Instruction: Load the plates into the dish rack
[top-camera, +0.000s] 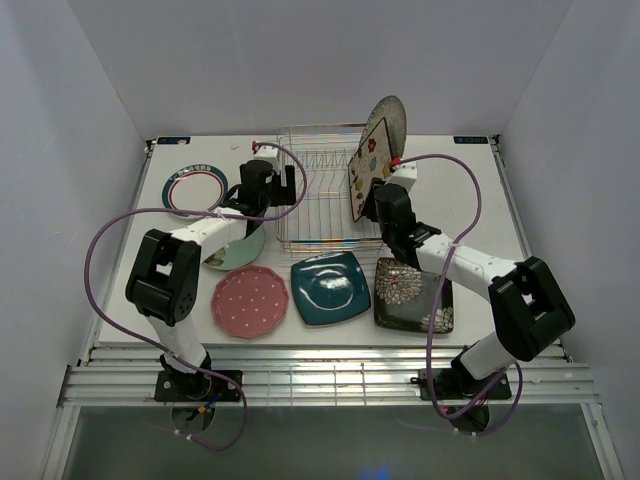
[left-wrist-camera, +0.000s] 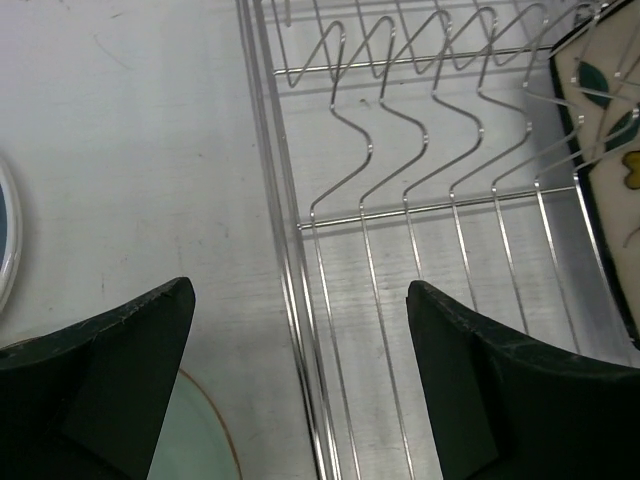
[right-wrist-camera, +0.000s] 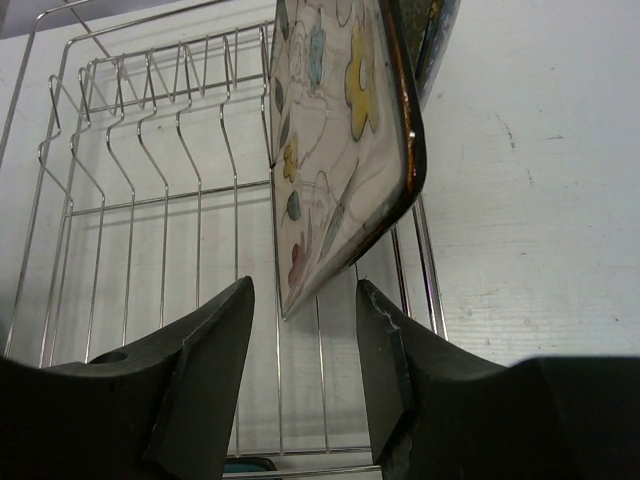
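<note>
The wire dish rack (top-camera: 312, 200) holds a floral square plate (top-camera: 368, 160) upright at its right side, with a grey round plate (top-camera: 394, 115) behind it. My left gripper hangs open over the rack's left rail, empty. My right gripper is part open at the floral plate's lower front corner, nothing visibly gripped. Loose plates lie around: red-rimmed white (top-camera: 195, 188), pale green (top-camera: 240, 254), pink dotted (top-camera: 250, 303), teal square (top-camera: 330, 288) and dark patterned square (top-camera: 412, 310).
The counter (top-camera: 470, 190) is clear right of the rack. Walls stand at both sides and behind. The front plates sit close to the counter's front edge.
</note>
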